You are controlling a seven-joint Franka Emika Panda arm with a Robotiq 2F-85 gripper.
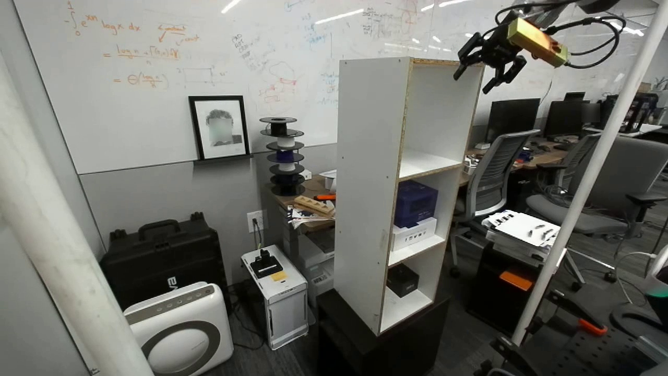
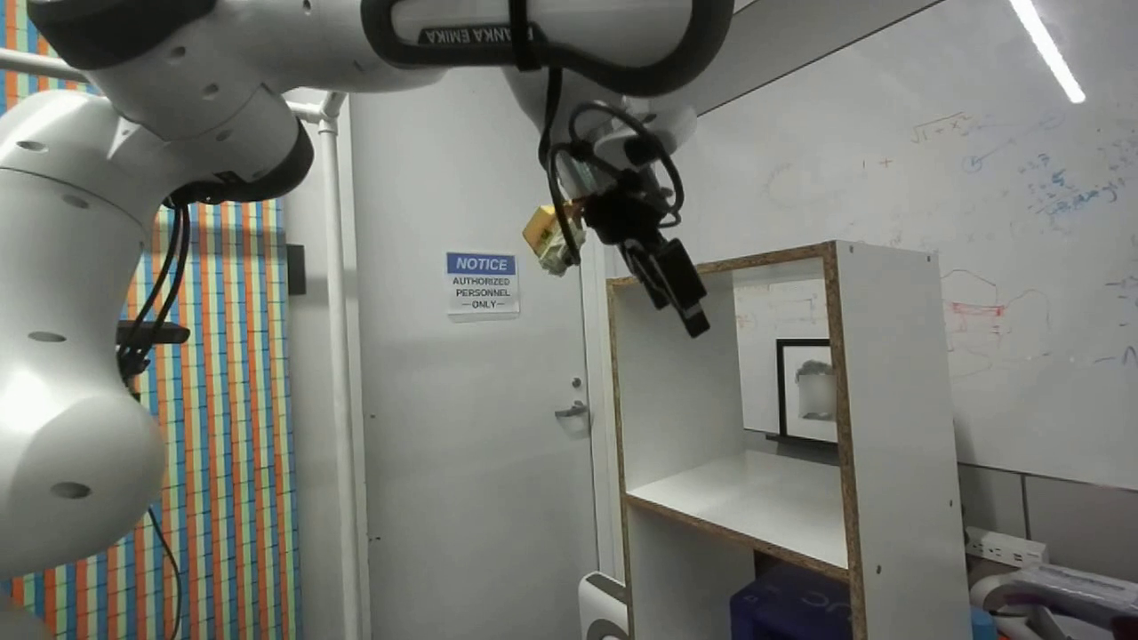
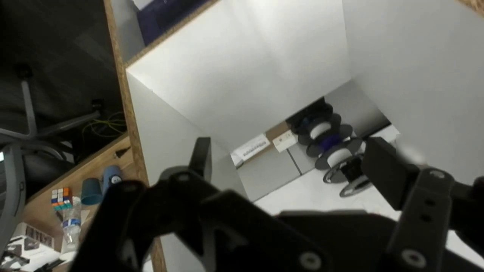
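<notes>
My black gripper (image 1: 474,81) is open in front of the upper right of a tall white shelf unit (image 1: 368,181). From the second exterior side, the gripper (image 2: 693,318) hangs near the top compartment's upper front edge, angled downward. In the wrist view, the fingers (image 3: 202,158) stand wide apart with nothing held between them. Beyond them is the top compartment, with a bare white shelf board (image 3: 254,68) and an open back. A gold-coloured box (image 1: 537,43) is mounted at my wrist.
The middle compartment holds a dark blue box (image 1: 416,203) on a white box (image 1: 413,234); a black box (image 1: 402,280) sits in the lowest. Stacked spools (image 1: 286,156) stand behind the unit. White poles (image 1: 592,169) and office chairs (image 1: 494,172) are to the right.
</notes>
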